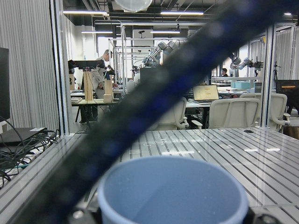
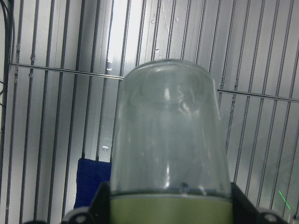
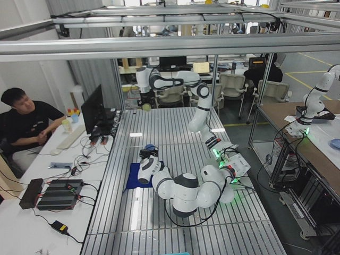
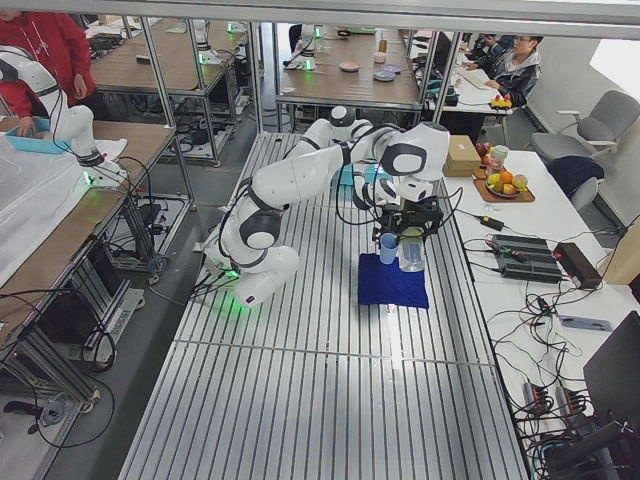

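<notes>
A light blue cup is held upright in my left gripper, over a dark blue cloth. My right gripper is raised farther back, shut on a clear container with a pale green band, its clear end pointing away from the fingers in the right wrist view. A dark, blurred bar crosses the left wrist view, hiding part of the scene.
The slatted metal table is mostly clear. A side desk holds a monitor, power boxes and tangled cables, with a seated person beside it. Frame posts and beams surround the table.
</notes>
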